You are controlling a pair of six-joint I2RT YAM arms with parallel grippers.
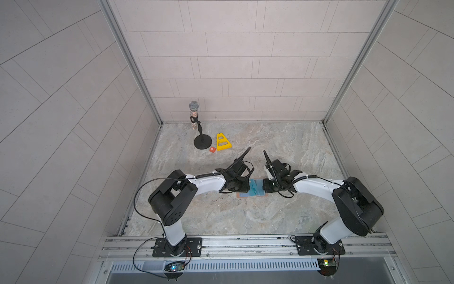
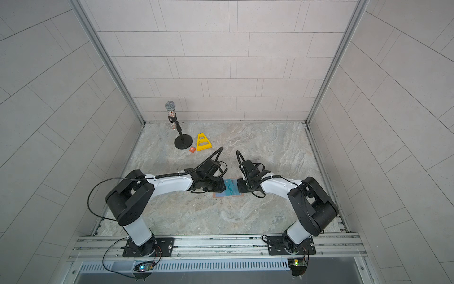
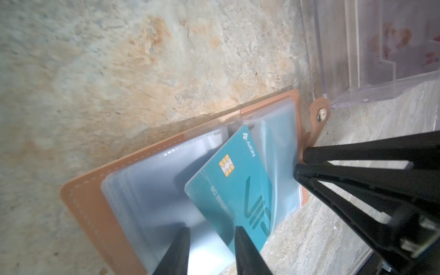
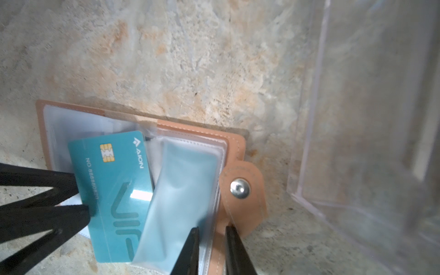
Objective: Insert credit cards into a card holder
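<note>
A tan card holder with clear sleeves and a snap tab lies open on the marble surface. A teal card with a chip rests at an angle over the middle sleeves; how far it is inside cannot be told. My left gripper is low over the holder, fingers parted with the edge of the card visible between them. My right gripper is over the holder's snap end, fingers parted. Black prongs, apparently from the opposite gripper, reach into each wrist view.
A clear plastic box stands close beside the holder. A microphone on a stand, a yellow triangle piece and a small red block stand or lie at the back left. The surface around is mostly clear.
</note>
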